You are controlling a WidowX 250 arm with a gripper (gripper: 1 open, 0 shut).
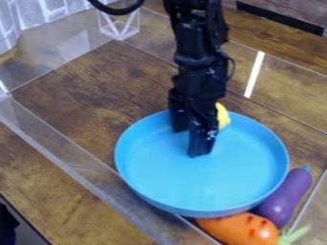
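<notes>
My black gripper [200, 128] is lowered over the back part of a round blue plate [205, 182], its fingers open. Behind it, a yellow round object [220, 111] at the plate's back rim is mostly hidden. I cannot tell whether the fingers touch it.
A purple eggplant [285, 196] and an orange carrot [240, 230] lie at the lower right, beside the plate. The wooden floor [90, 86] is clear at the left, bordered by a transparent wall. A white object [118, 24] stands at the back.
</notes>
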